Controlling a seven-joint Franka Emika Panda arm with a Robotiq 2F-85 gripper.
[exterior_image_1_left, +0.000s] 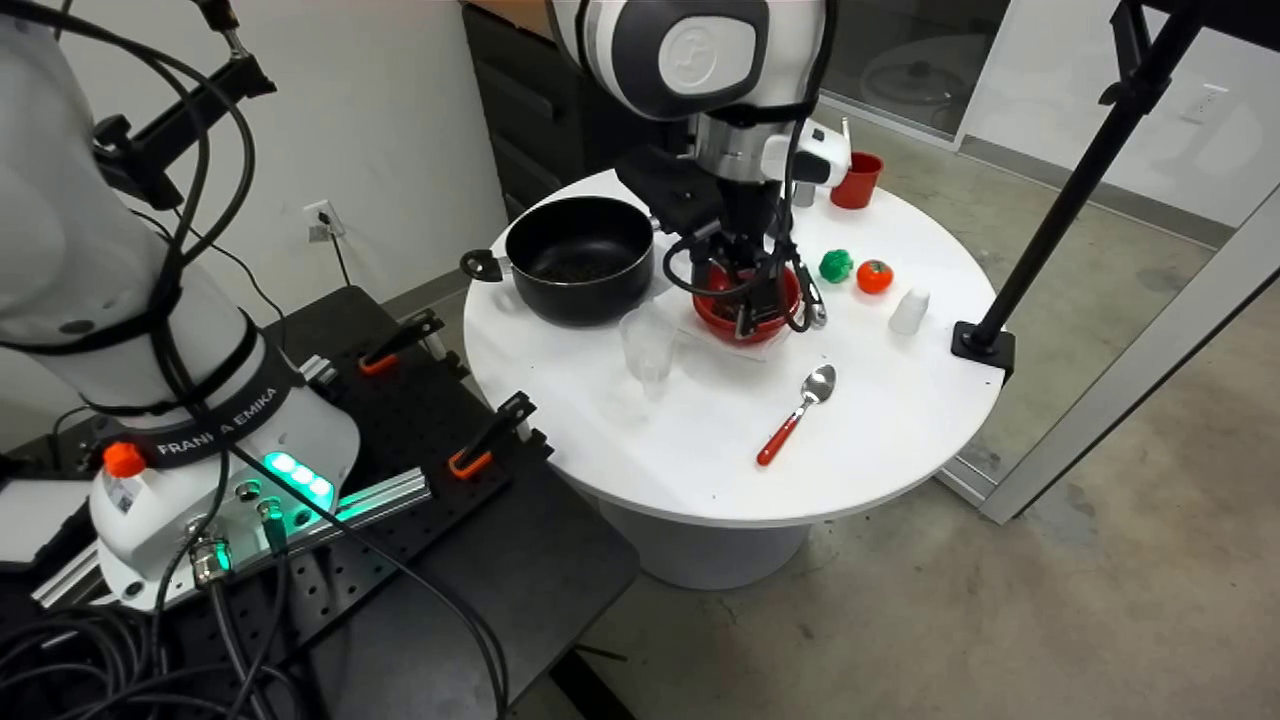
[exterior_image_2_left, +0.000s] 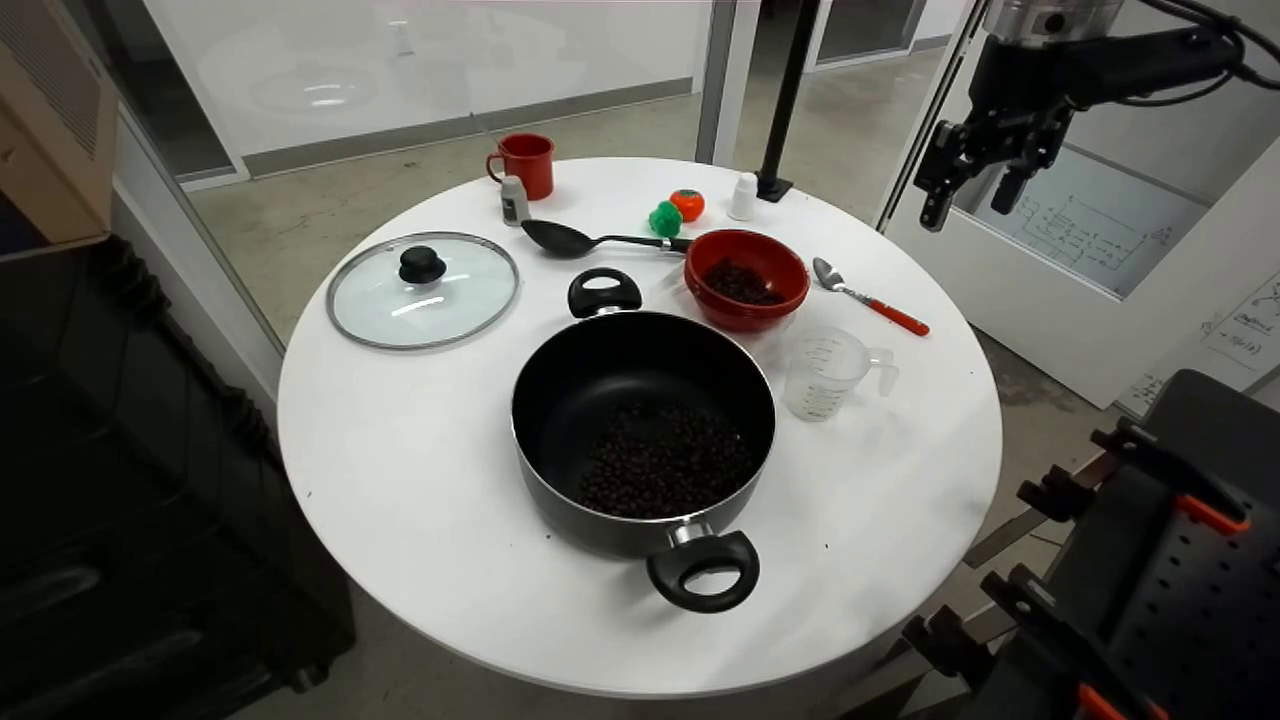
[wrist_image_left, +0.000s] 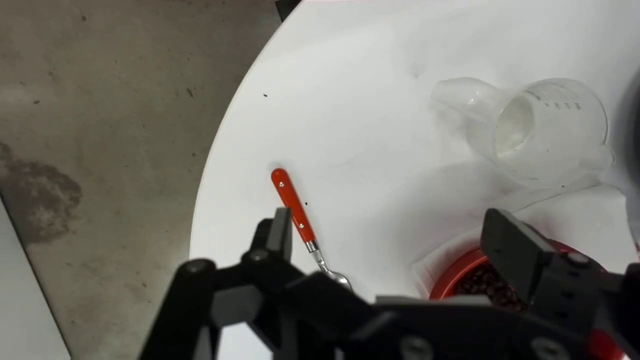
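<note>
My gripper (exterior_image_2_left: 969, 209) hangs in the air well above the table's right side in exterior view 2, open and empty. In the wrist view its fingers (wrist_image_left: 279, 234) are spread wide, and bare tabletop shows between them. The red-handled spoon (wrist_image_left: 294, 204) lies below, near the left finger in that view. A red bowl (exterior_image_2_left: 780, 298) of dark beans sits on the table, partly covered by the right finger in the wrist view. The clear measuring cup (wrist_image_left: 555, 132) stands beside it. A black pot (exterior_image_2_left: 576, 360) with dark beans inside is in the middle of the table.
A glass lid (exterior_image_2_left: 468, 294), a black ladle (exterior_image_2_left: 561, 239), a red mug (exterior_image_2_left: 530, 168) and small shakers stand toward the back. The toy broccoli (exterior_image_1_left: 836, 265) and tomato (exterior_image_1_left: 875, 277) lie near the white shaker (exterior_image_1_left: 909, 312). The front of the white table (exterior_image_1_left: 672, 462) is clear.
</note>
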